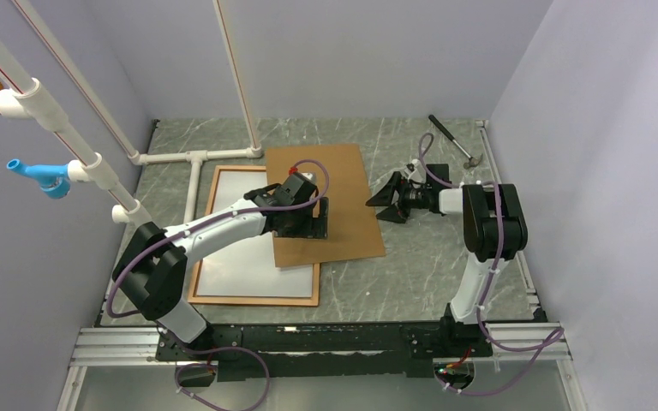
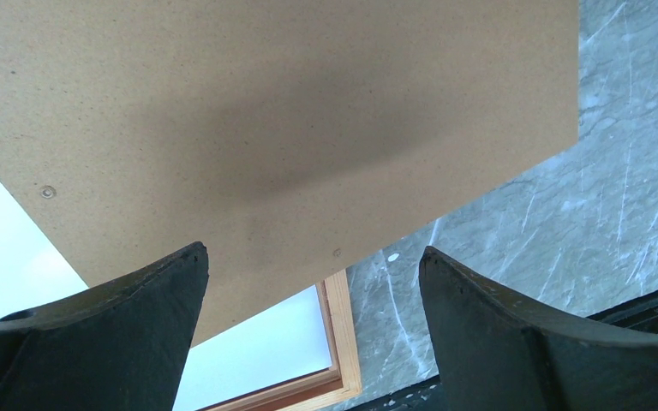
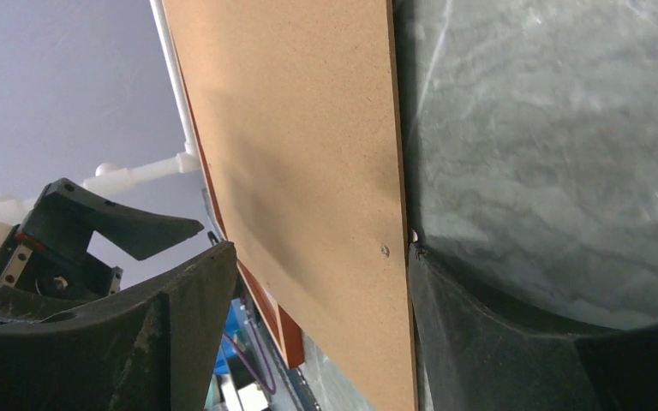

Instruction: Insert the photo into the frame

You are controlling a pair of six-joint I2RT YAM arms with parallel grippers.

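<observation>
A brown board (image 1: 347, 184) lies slanted across the right part of a wooden frame (image 1: 257, 300). A plain white sheet (image 1: 231, 272) fills the frame's visible inside; no picture shows on it. Over the board, my left gripper hangs open, with nothing between its fingers. My right gripper (image 1: 377, 211) stands low at the board's right edge, open. In the right wrist view, one fingertip (image 3: 418, 257) is against or very near that edge, outside it, while the other finger (image 3: 214, 278) is above the board's face. The board covers the frame's right side.
A hammer (image 1: 454, 139) lies at the back right. White pipes (image 1: 197, 157) run behind and left of the frame. Bare marble tabletop (image 1: 420, 265) is free at the front right.
</observation>
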